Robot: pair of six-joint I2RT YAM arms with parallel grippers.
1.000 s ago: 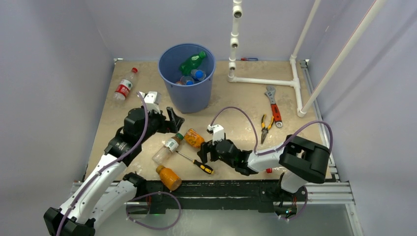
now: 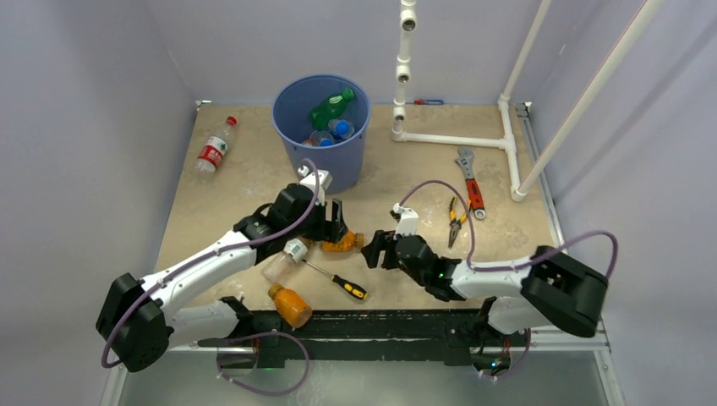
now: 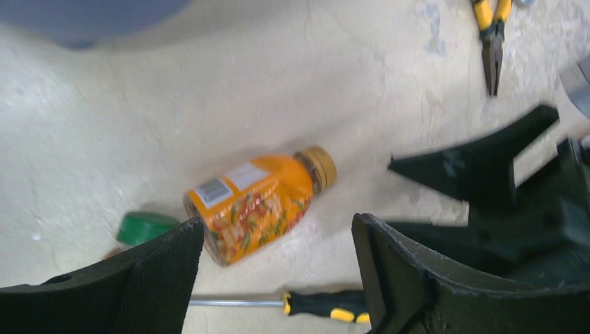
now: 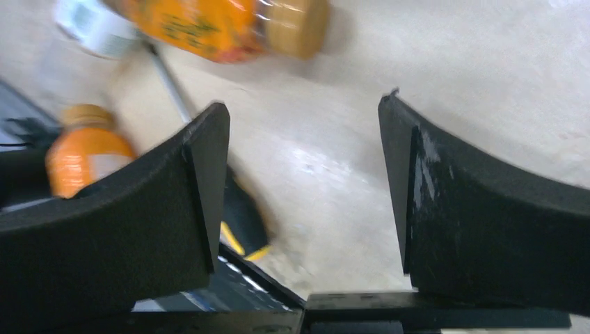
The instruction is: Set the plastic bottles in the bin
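An orange bottle (image 3: pixel 250 202) lies on the table below the blue bin (image 2: pixel 320 165), under my left gripper (image 2: pixel 330 222), whose fingers stand apart and empty. My right gripper (image 2: pixel 376 249) is open too, just right of that bottle's cap (image 4: pixel 296 28). A clear bottle (image 2: pixel 283 262) with a green cap lies to the left, a second orange bottle (image 2: pixel 291 306) at the front edge, and a red-labelled bottle (image 2: pixel 216 148) at the back left. The bin holds green and clear bottles.
A screwdriver (image 2: pixel 347 283) lies between the bottles. Pliers (image 2: pixel 457 220) and a wrench (image 2: pixel 471 182) lie at the right, beside a white pipe frame (image 2: pixel 457 139). The back left of the table is mostly clear.
My left gripper has moved right, over the middle orange bottle. My right gripper has moved right and slightly up, away from that bottle's side.
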